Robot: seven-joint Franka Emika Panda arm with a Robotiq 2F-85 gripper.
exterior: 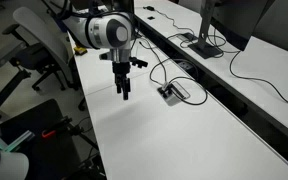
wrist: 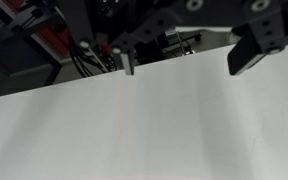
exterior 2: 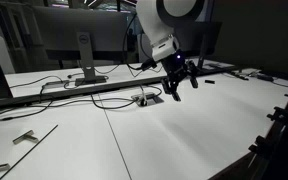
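My gripper (exterior: 130, 78) hangs over the white table (exterior: 164, 140), with bare surface below it. In the wrist view its two fingers (wrist: 246, 56) stand wide apart and nothing is between them. The second exterior view shows the gripper (exterior 2: 183, 86) pointing down, clear of the tabletop. A small grey and black device (exterior: 171, 94) rests near the cables, to the side of the gripper and apart from it. What this device is cannot be made out.
Black cables (exterior 2: 94, 101) run along the table's back, below monitors (exterior 2: 79, 35). Small metal pieces (exterior 2: 24, 137) and a thin dark rod (exterior 2: 32, 150) lie at one side. An office chair (exterior: 29, 55) stands off the table. Much of the white surface is clear.
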